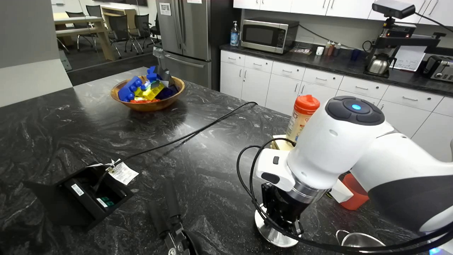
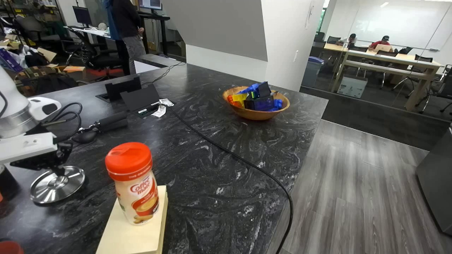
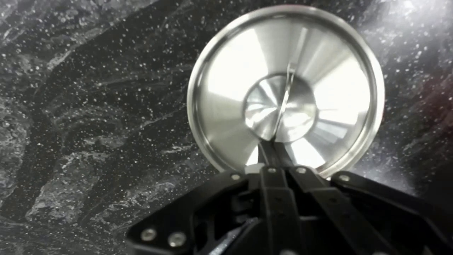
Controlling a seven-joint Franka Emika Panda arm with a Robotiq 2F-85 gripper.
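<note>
A round, shiny metal lid with a thin upright handle fills the upper middle of the wrist view. My gripper reaches over the lid's near side with its fingers shut. The fingertips meet the near end of the handle; whether any of it is pinched between them I cannot tell. In exterior view 2 the gripper points down at the middle of the lid, whose disc looks slanted there. Part of the lid shows beneath the arm in exterior view 1.
A metal pot and an orange cup stand near the arm. A creamer bottle rests on a pale wooden block. Farther off are a wooden bowl of coloured pieces, a black box and a long cable.
</note>
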